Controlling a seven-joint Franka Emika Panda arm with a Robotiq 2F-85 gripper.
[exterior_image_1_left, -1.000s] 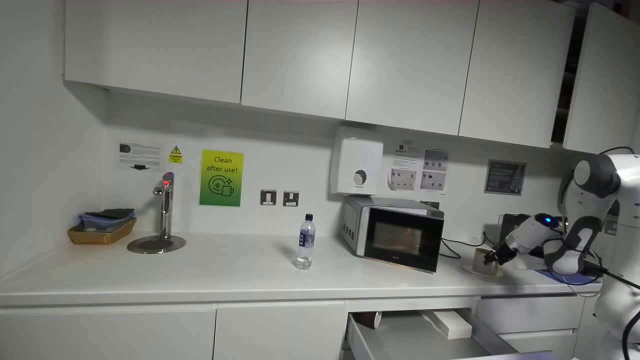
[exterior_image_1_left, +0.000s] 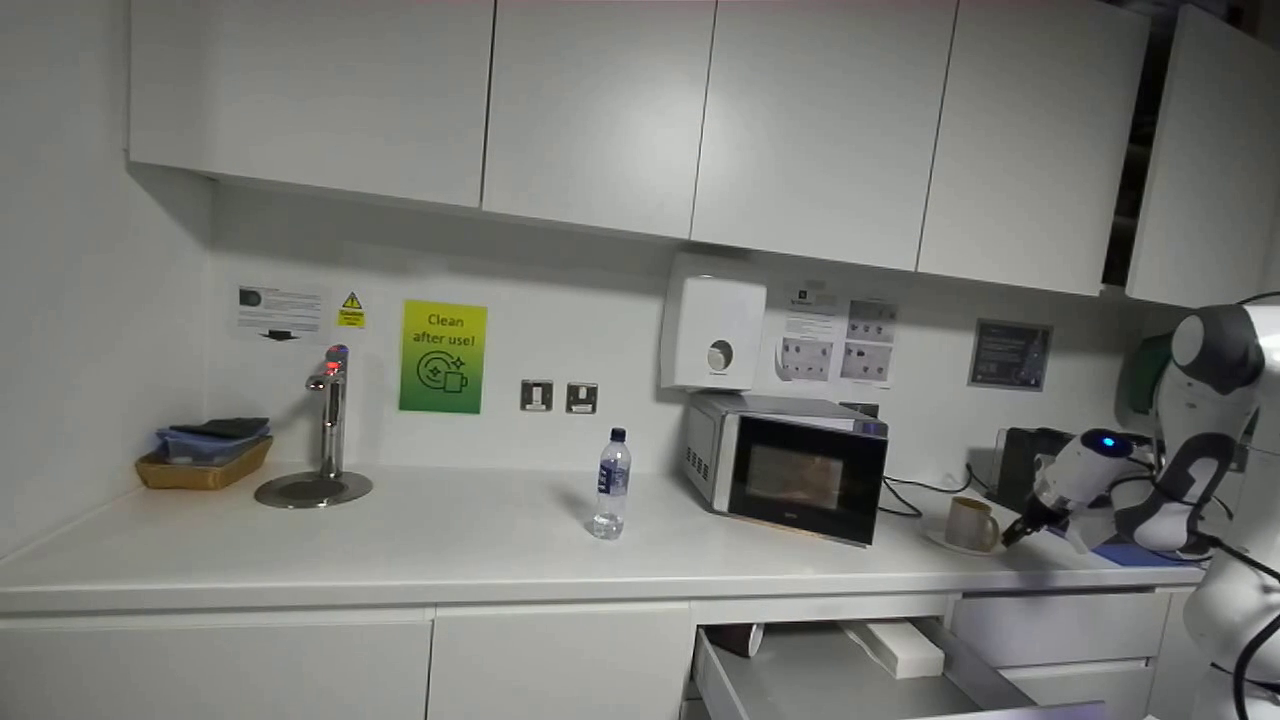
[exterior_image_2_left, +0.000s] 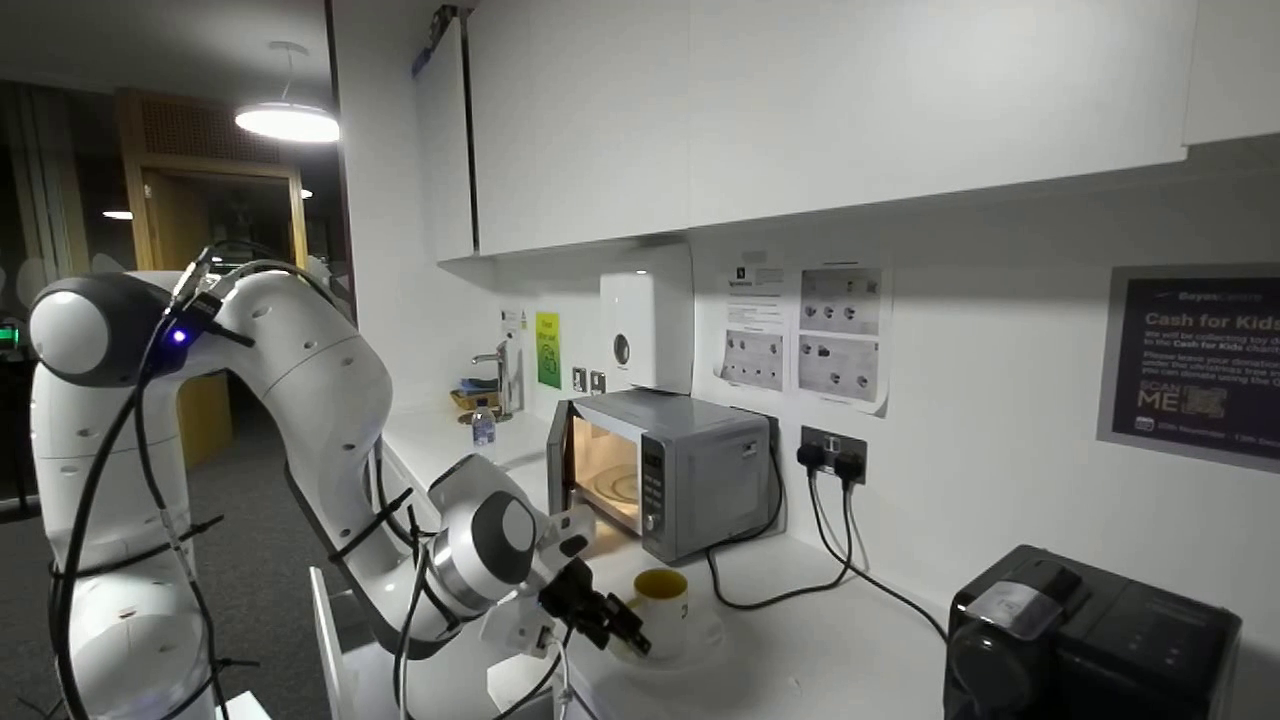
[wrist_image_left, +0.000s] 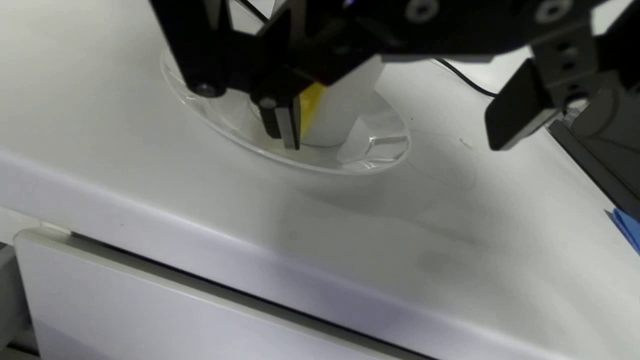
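Observation:
A pale mug (exterior_image_1_left: 967, 524) with a yellow inside (exterior_image_2_left: 661, 584) stands upright on a saucer (wrist_image_left: 384, 157) at the counter's right part. The wrist view shows the mug's lower white side (wrist_image_left: 342, 117), with a yellow part of it next to one fingertip; the gripper hides much of the rest. My gripper is open, its fingers wide apart. One finger (wrist_image_left: 291, 129) overlaps the mug and saucer in that view, while the other is over bare counter. Whether that finger touches the mug, I cannot tell. From outside, the gripper (exterior_image_1_left: 1014, 535) sits low beside the mug's handle side.
A microwave (exterior_image_2_left: 708, 456) with its door open and light on stands beyond the mug. Cables (exterior_image_2_left: 828, 576) trail behind it. A black coffee machine (exterior_image_2_left: 1080, 636) is near. Below the counter, a drawer (exterior_image_1_left: 816, 678) is pulled out. A water bottle (exterior_image_1_left: 612, 486) stands farther left.
My gripper has shifted to the right and slightly down, from in front of the mug to beside its handle. The mug appears to stand in the same place.

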